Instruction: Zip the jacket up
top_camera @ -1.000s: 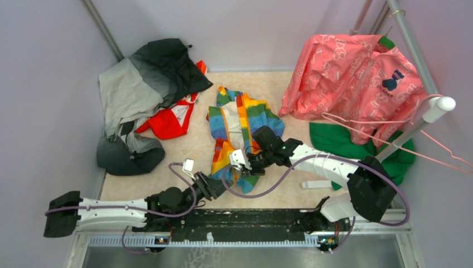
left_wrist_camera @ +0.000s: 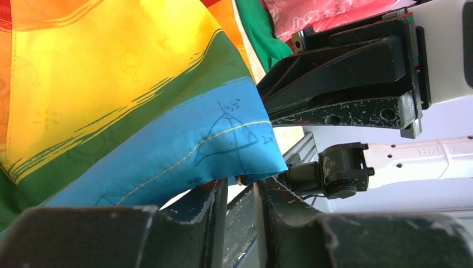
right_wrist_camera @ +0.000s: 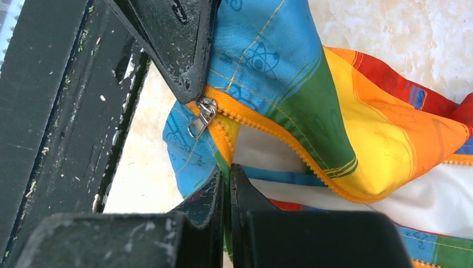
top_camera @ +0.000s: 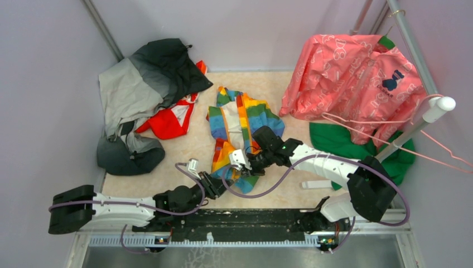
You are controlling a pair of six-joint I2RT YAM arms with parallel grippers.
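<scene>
The rainbow jacket (top_camera: pixel 259 114) lies front side up on the table, its lower end at both grippers. My left gripper has its fingers slightly apart at the blue hem (left_wrist_camera: pixel 223 134); what is between them is hidden. In the right wrist view, my right gripper is shut on the narrow green-and-orange zipper edge. The metal zipper pull (right_wrist_camera: pixel 203 114) hangs just above it, beside a black finger of the left gripper. The orange zipper teeth (right_wrist_camera: pixel 290 142) run apart beyond the slider.
Grey and red garments (top_camera: pixel 139 100) lie at the left. A pink jacket (top_camera: pixel 351 78), green cloth (top_camera: pixel 329 139), pink hangers and a metal rail crowd the right. The black front edge (top_camera: pixel 240 223) is just below the grippers. Some bare table shows left of the jacket.
My left arm has shifted slightly right, toward the jacket's lower end and the right gripper. The right arm and the jacket look unchanged.
</scene>
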